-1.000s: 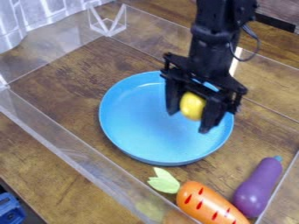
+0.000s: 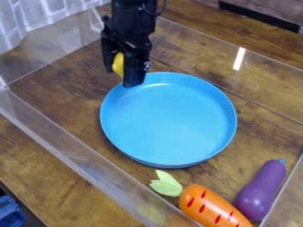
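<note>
My black gripper (image 2: 128, 64) hangs at the upper middle, just beyond the back-left rim of the blue plate (image 2: 167, 124). It is shut on a yellow object (image 2: 119, 64), mostly hidden by the fingers, so its shape is unclear. The plate is empty.
A toy carrot (image 2: 211, 206) with pale green leaves and a purple eggplant (image 2: 260, 191) lie at the front right. Clear walls border the wooden surface (image 2: 53, 80). Bare wood shows left of and behind the plate.
My gripper has moved left and back from over the plate's right part, carrying the yellow object with it. The plate, carrot and eggplant have stayed put.
</note>
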